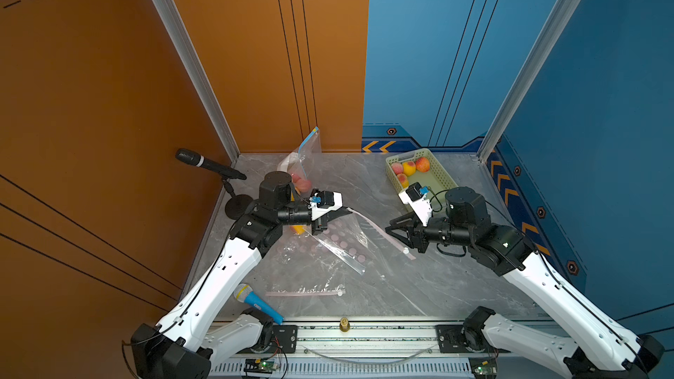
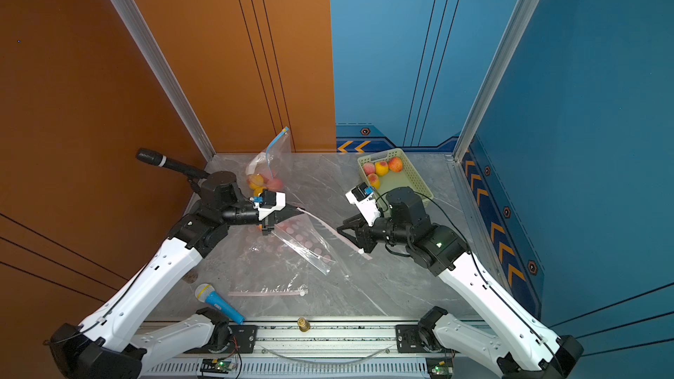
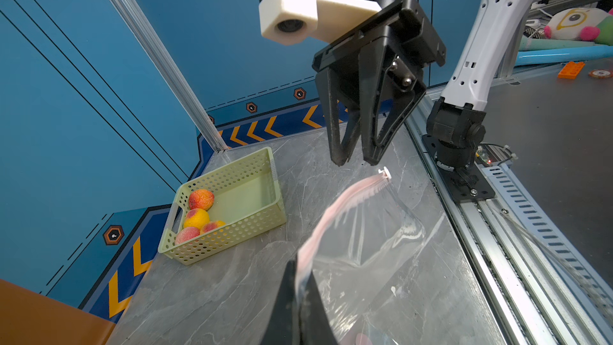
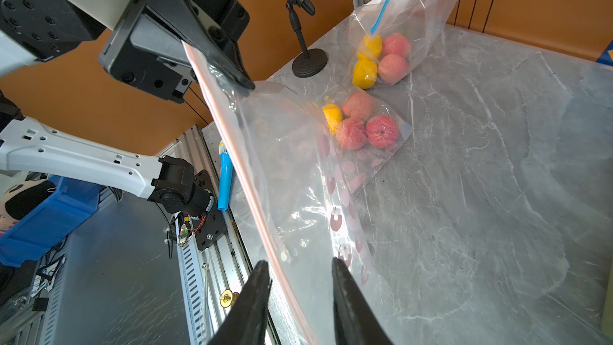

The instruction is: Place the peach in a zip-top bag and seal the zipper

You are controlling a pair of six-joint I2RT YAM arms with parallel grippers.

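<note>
My left gripper (image 1: 339, 213) is shut on the pink zipper edge (image 3: 346, 198) of an empty clear bag, holding it raised above the table. The strip runs toward my right gripper, which is part open beside the white slider (image 3: 385, 172), with nothing clearly between its fingers. In the right wrist view two filled bags, one (image 4: 392, 57) with a blue zipper, one (image 4: 367, 127) lying flatter, hold peaches and yellow fruit. Peaches (image 1: 422, 164) also lie in a green basket (image 1: 438, 175) at the back right.
A microphone on a stand (image 1: 237, 205) is at the left. A blue microphone (image 1: 263, 305) lies front left. Flat clear bags (image 1: 305, 293) cover the front-left table (image 1: 456, 294). The grey surface front right is largely clear.
</note>
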